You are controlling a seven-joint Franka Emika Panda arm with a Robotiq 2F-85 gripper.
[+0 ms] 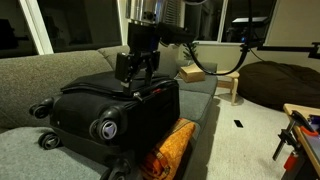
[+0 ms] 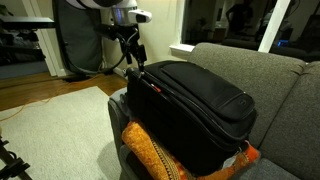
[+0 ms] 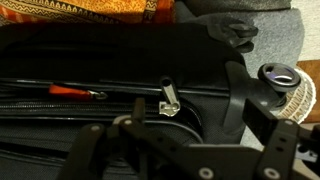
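A black soft-sided suitcase (image 1: 110, 118) lies on its side on the couch, with wheels at one end. In the wrist view, a silver zipper pull (image 3: 171, 101) lies on the zipper track (image 3: 70, 106), and a red tag (image 3: 76, 92) is farther left along the edge. My gripper is open, its two fingers spread on either side of the pull's column, with nothing held between them. In the exterior views the gripper (image 1: 138, 78) hangs close over the zipped edge of the case; whether it touches the fabric is hard to tell.
An orange patterned cushion (image 2: 150, 152) is wedged under the suitcase. The grey couch (image 2: 262, 78) backs the case. A wooden stool (image 1: 229, 82) and a box (image 1: 192, 73) stand behind, and a table (image 1: 302, 128) is at the right. Carpet (image 1: 245, 135) lies clear between.
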